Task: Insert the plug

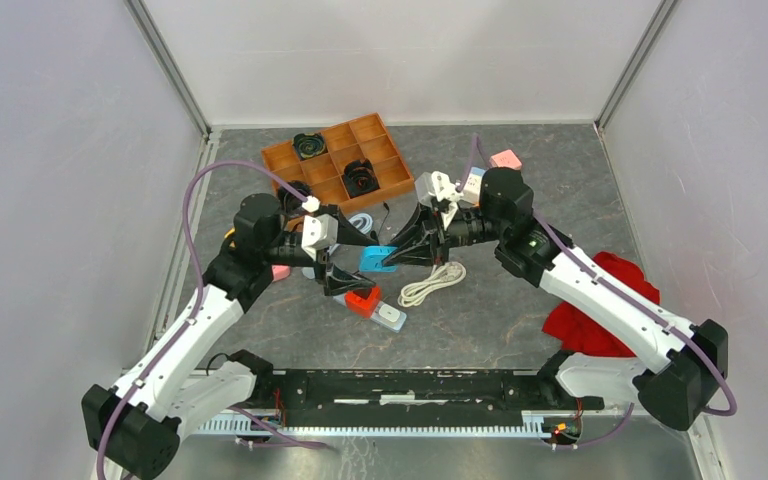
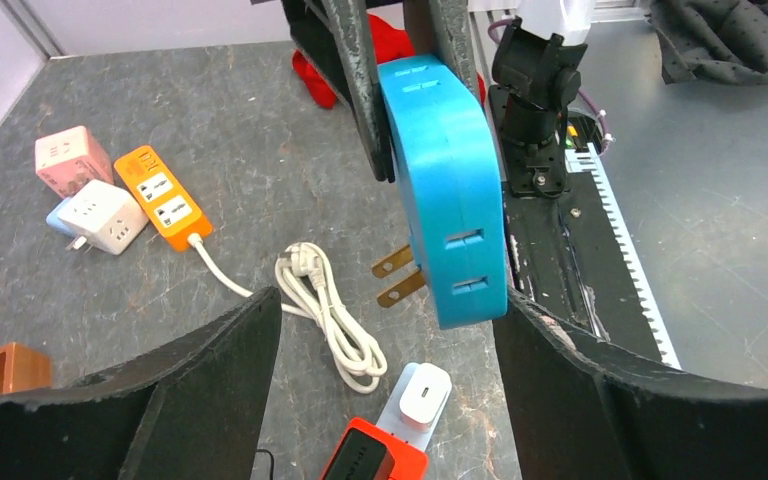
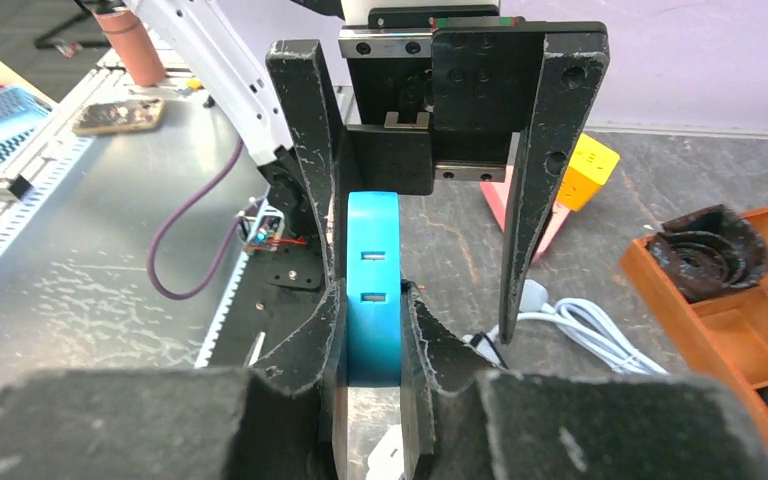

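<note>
A blue plug adapter (image 1: 376,258) with two prongs and socket slots is held by my right gripper (image 1: 396,258), its sides between the fingers in the right wrist view (image 3: 373,330). My left gripper (image 1: 360,262) stands open facing it; in the left wrist view the adapter (image 2: 444,200) hangs just beyond the open fingers, prongs pointing toward the coiled white cord. Below lies a power strip (image 1: 388,316) with a red adapter (image 1: 361,306) on it.
A wooden compartment tray (image 1: 370,130) stands at the back. A coiled white cord (image 1: 425,290), orange strip (image 2: 165,200), pink cube (image 1: 506,160) and red cloth (image 1: 590,310) lie around; the floor's front middle is fairly clear.
</note>
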